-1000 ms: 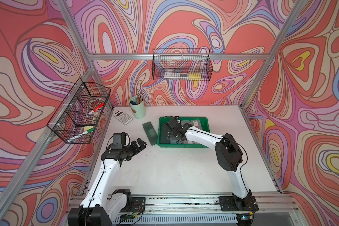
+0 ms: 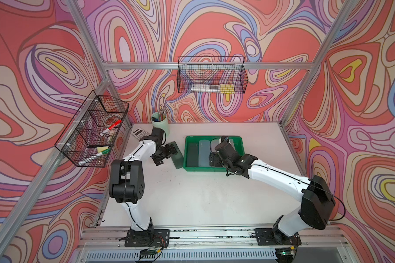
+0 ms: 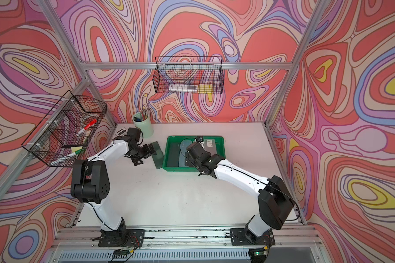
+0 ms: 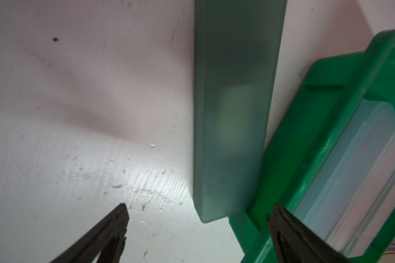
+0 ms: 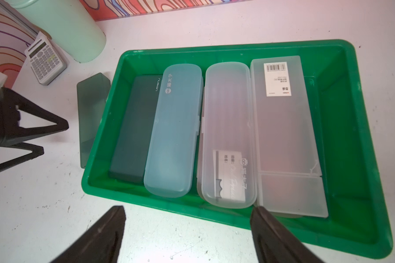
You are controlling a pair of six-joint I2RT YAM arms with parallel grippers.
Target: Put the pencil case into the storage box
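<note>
A dark green pencil case (image 4: 230, 109) lies on the table just left of the green storage box (image 5: 364, 144), which holds several translucent cases side by side. My left gripper hangs above the loose case's near end, fingers spread wide, nothing between them. The top left view shows it at the case's left (image 2: 166, 149). My right gripper is over the front part of the box, its fingers apart with nothing between them.
A calculator (image 5: 46, 59) and a mint pen cup (image 2: 160, 125) stand at the back left. Wire baskets hang on the left and back. The table's front middle and right side are clear.
My left gripper has moved forward to the loose case. My right arm has drawn to the right and toward the front, off the middle of the box.
</note>
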